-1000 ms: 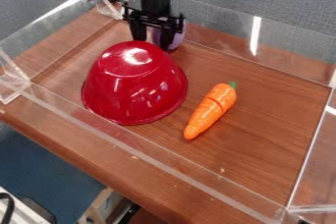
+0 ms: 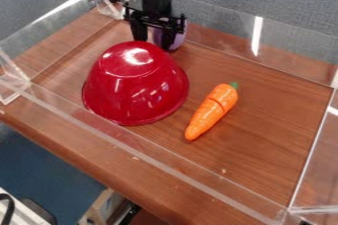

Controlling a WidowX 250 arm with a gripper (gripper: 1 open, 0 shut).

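A shiny red bowl (image 2: 134, 89) rests upside down on the wooden surface, left of centre. To its right lies an orange toy carrot (image 2: 211, 112) with a small green top. My black gripper (image 2: 154, 32) hangs low at the back, just behind the bowl, beside a purple object (image 2: 177, 37) that it partly hides. Whether the fingers hold that object or stand open cannot be made out.
Clear plastic walls edge the wooden surface (image 2: 271, 140) on all sides, with a grey wall behind. The right part of the surface and the front strip are free.
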